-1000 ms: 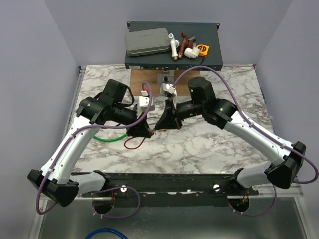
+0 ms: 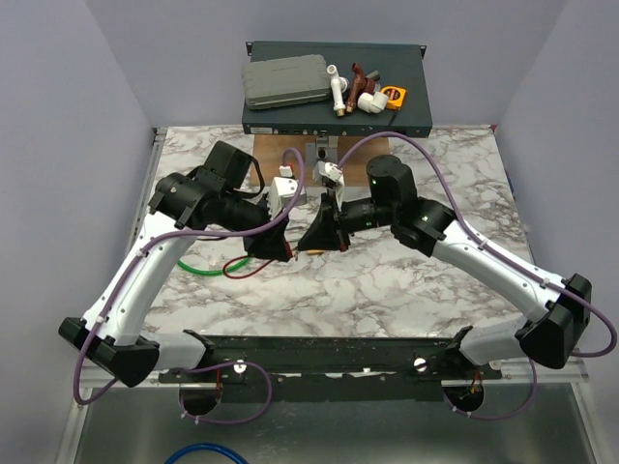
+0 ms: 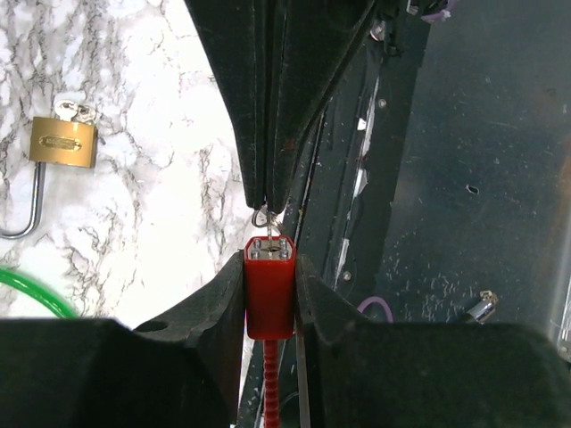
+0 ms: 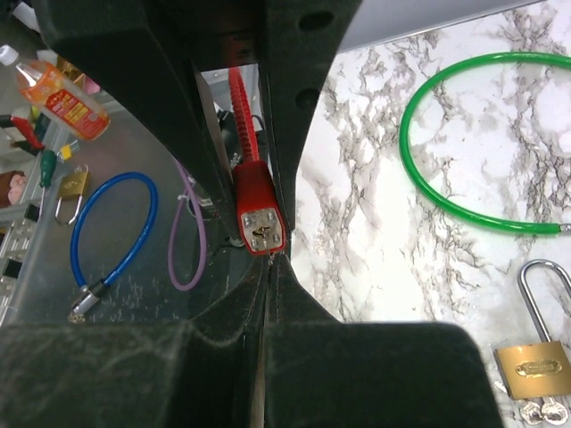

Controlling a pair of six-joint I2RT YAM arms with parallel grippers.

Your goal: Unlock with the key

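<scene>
In the middle of the top view my left gripper [image 2: 280, 249] and right gripper [image 2: 308, 246] face each other. The left wrist view shows my left gripper shut on a red lock body [image 3: 269, 294], its metal end toward the right gripper's tips. My right gripper is shut, with a small ring and thin metal piece [image 3: 270, 221] at its tips, probably the key, largely hidden. In the right wrist view the lock's metal face [image 4: 261, 227] with keyhole sits just beyond the right fingertips; whether the key is inserted I cannot tell.
A brass padlock [image 3: 63, 141] and green cable [image 4: 428, 183] lie on the marble table. A blue cable [image 4: 147, 214] lies beyond the table's edge. A dark shelf [image 2: 290, 121] holding a case and fittings stands at the back.
My left arm and gripper have shifted slightly, with the red cable's loop moving left. The right gripper has shifted very slightly left.
</scene>
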